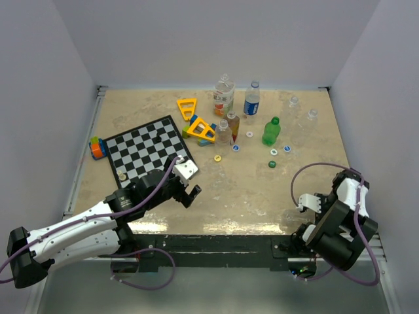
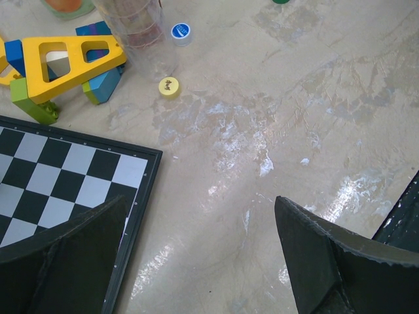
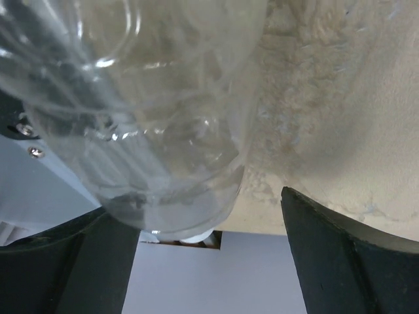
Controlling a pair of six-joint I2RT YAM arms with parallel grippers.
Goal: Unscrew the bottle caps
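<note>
My left gripper hangs over bare table beside the checkerboard, its fingers wide apart and empty. At the right front edge, my right gripper has its fingers apart. A clear plastic bottle fills the left of the right wrist view, close to the left finger; bare space separates it from the right finger. From above, this bottle is barely visible. Loose caps lie mid-table: a yellow cap, a blue cap, a green cap and others. A green bottle stands behind them.
Several more bottles stand at the back, including a blue-labelled bottle and a large one with fruit on its label. A checkerboard and yellow blocks occupy the left. The front middle of the table is clear.
</note>
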